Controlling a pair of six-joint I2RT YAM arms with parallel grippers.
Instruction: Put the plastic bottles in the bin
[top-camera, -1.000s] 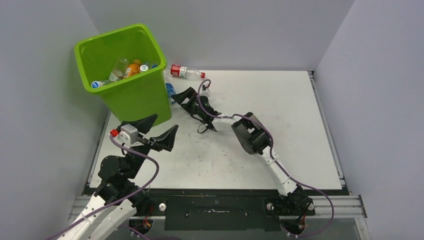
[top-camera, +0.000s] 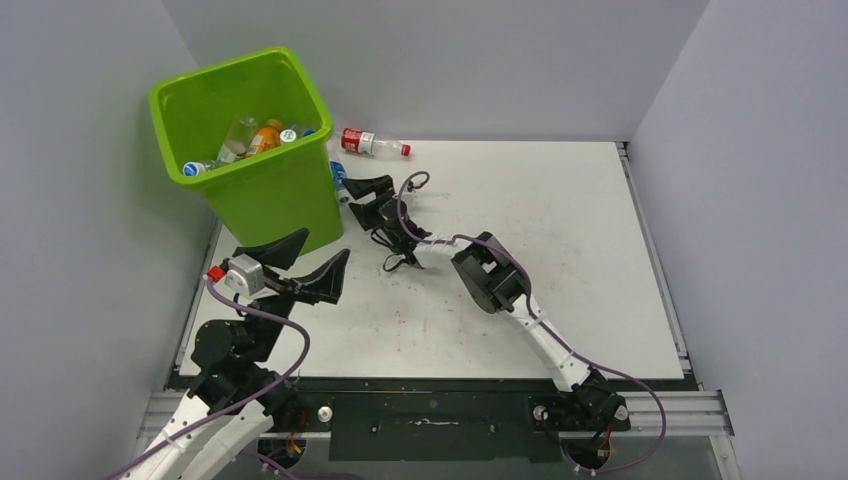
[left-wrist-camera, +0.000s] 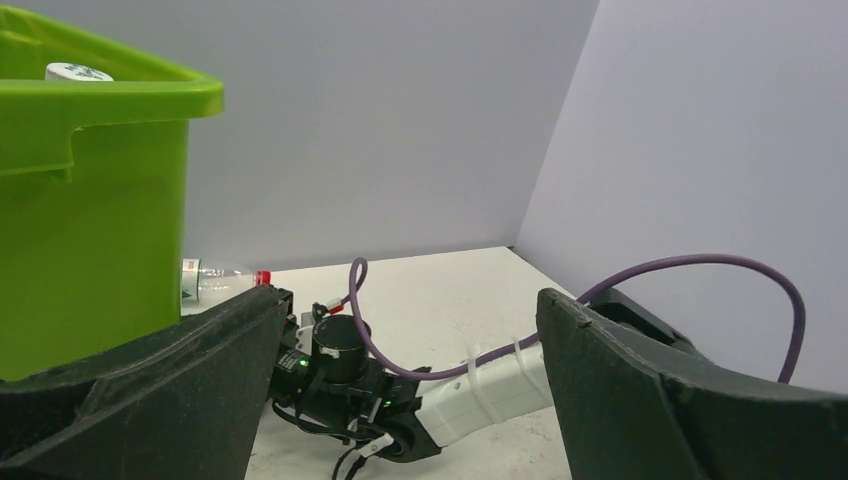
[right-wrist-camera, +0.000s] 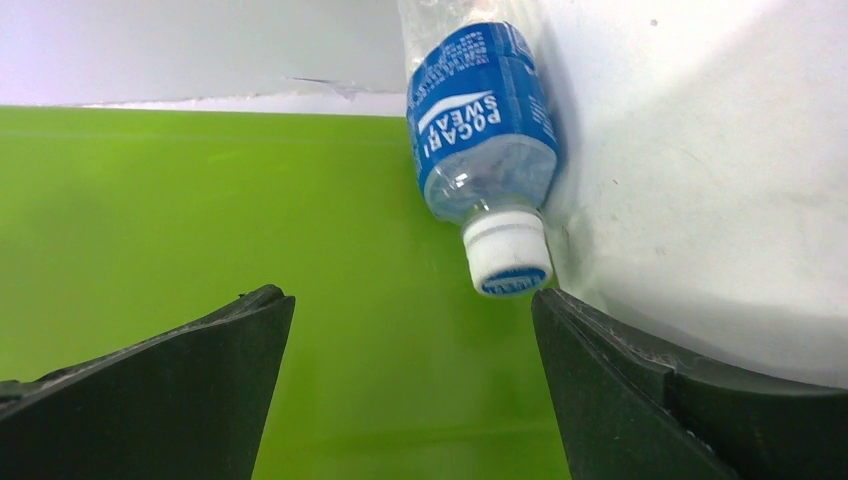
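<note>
The green bin (top-camera: 275, 195) at the back left holds several bottles, among them an orange one (top-camera: 265, 139). Against its right wall, on the table, lies a blue-labelled bottle (right-wrist-camera: 484, 110), its white cap (right-wrist-camera: 508, 255) toward my right gripper. That right gripper is open, with the cap just beyond its fingertips near the right one; nothing is held. A clear bottle with red label and red cap (top-camera: 375, 145) lies behind, along the table's back edge. My left gripper (top-camera: 322, 262) is open and empty, in front of the bin.
The bin's wall (left-wrist-camera: 90, 240) fills the left of the left wrist view. The right arm (top-camera: 490, 272) reaches diagonally across the white table (top-camera: 560, 220), whose right side is clear. Grey walls (top-camera: 480, 70) enclose the back and sides.
Over the last second my right gripper has shifted slightly left, toward the bin and the blue-labelled bottle. The left arm drew back a little to the left.
</note>
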